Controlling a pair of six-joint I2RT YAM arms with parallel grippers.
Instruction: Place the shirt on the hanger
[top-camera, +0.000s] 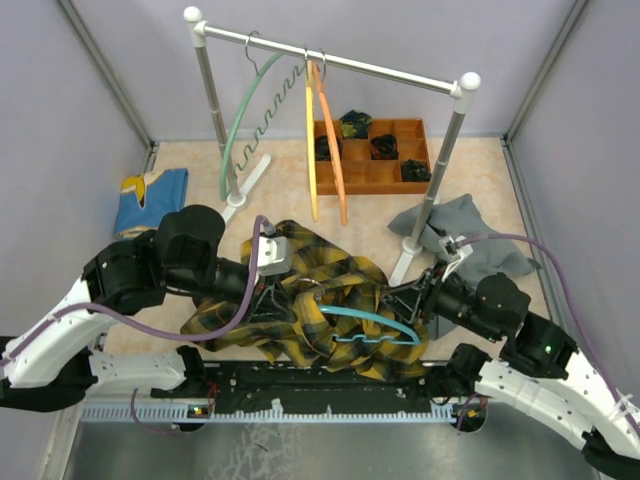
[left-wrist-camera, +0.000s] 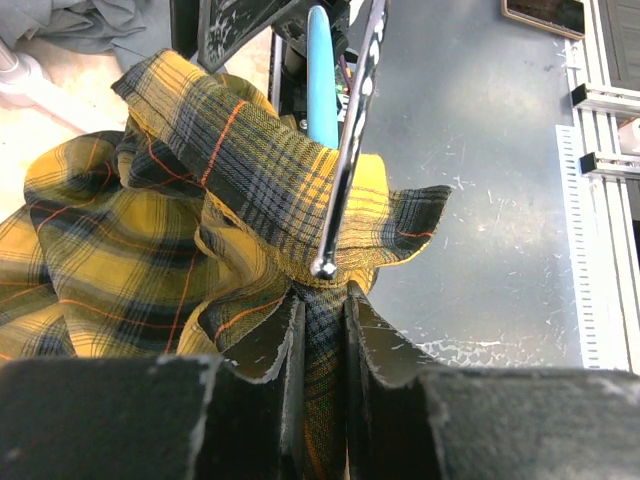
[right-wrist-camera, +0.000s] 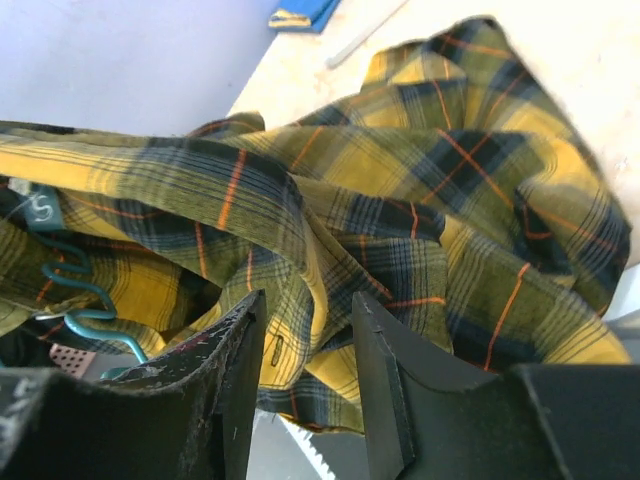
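Note:
The yellow-and-black plaid shirt (top-camera: 330, 270) lies crumpled in the middle of the table. A light-blue hanger (top-camera: 372, 319) is partly inside it; one arm and its wavy lower bar stick out at the right. In the left wrist view the hanger's metal hook (left-wrist-camera: 350, 150) rises from the cloth near the collar. My left gripper is shut on gathered shirt cloth just below the hook. At the shirt's right side, my right gripper is open, a fold of the shirt (right-wrist-camera: 300, 240) lying in front of and between its fingertips. The hanger's far arm is hidden.
Green (top-camera: 238, 120), yellow (top-camera: 311, 140) and orange (top-camera: 331, 145) hangers hang from the rail (top-camera: 390, 74) behind. A grey cloth (top-camera: 470, 240) lies at the right, a blue folded cloth (top-camera: 152, 200) at the left. A wooden box (top-camera: 370, 178) stands at the back.

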